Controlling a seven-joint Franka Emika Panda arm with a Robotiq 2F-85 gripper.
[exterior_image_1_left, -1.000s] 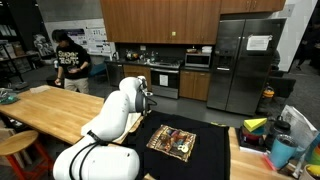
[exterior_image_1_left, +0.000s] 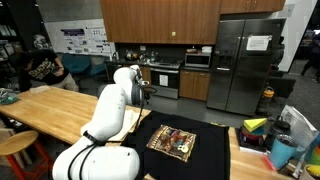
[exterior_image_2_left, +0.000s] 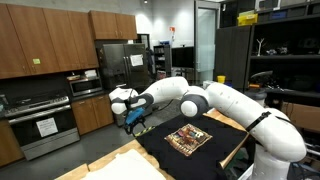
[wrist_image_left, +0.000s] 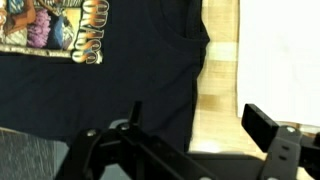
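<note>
My gripper is open in the wrist view, its two dark fingers wide apart with nothing between them. Beneath it lie the edge of a black cloth (wrist_image_left: 120, 85) and a strip of bare wooden table (wrist_image_left: 219, 80). A colourful picture with lettering (wrist_image_left: 60, 25) shows on the cloth at upper left. In the first exterior view the same picture (exterior_image_1_left: 172, 142) lies on the black cloth, right of the arm. The gripper (exterior_image_2_left: 131, 124) hangs above the table's far end in the second exterior view, apart from the cloth's picture.
A white sheet (wrist_image_left: 280, 60) lies left of the cloth. Cups, including a blue container (exterior_image_1_left: 284, 150), and other small items crowd the table's right side. A person (exterior_image_1_left: 42, 70) is at the back left. The wooden table (exterior_image_1_left: 60, 108) is largely clear on the left.
The person at the back has moved left and now leans over.
</note>
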